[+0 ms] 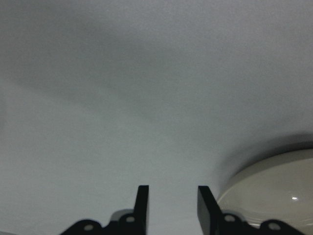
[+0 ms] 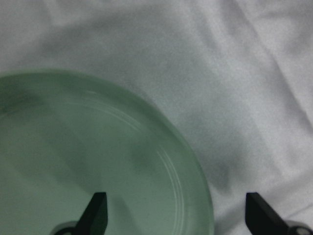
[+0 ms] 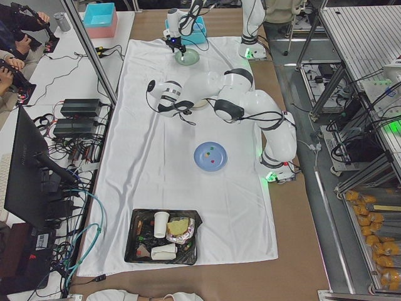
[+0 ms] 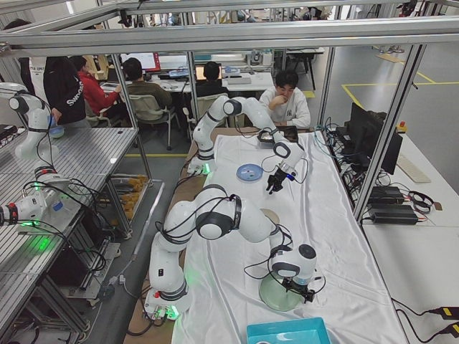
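Note:
My right gripper stands open over the rim of the green plate [image 2: 73,147], empty between its fingers; in the camera right view it is at the near end of the cloth. My left gripper is open and empty above the white cloth [image 1: 122,98], beside a cream plate [image 1: 269,191], which my arm partly hides in the camera left view. A blue plate [image 3: 210,163] with small coloured pieces lies mid-cloth.
A black tray [image 3: 144,251] holding cups and other items sits at the far end from the green plate. A teal bin [image 4: 287,333] stands beside the green plate. Monitors and cables line one side; open cloth surrounds the blue plate.

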